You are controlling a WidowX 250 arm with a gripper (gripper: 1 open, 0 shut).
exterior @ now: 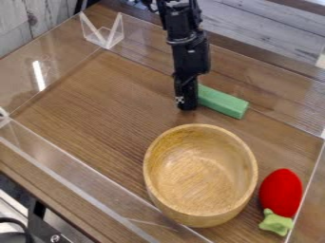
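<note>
My dark gripper [187, 101] reaches down from the top of the view to the wooden table, its tip low at the left end of a green block [222, 102], overlapping it in the view. The fingers look closed, with nothing seen between them; whether they touch the block I cannot tell.
A large tan bowl [200, 176] stands at the front centre. A red object [280, 191] with a pale green piece [277, 222] lies at the front right. A clear plastic piece [102, 32] sits at the back left. The left half of the table [89, 114] is clear.
</note>
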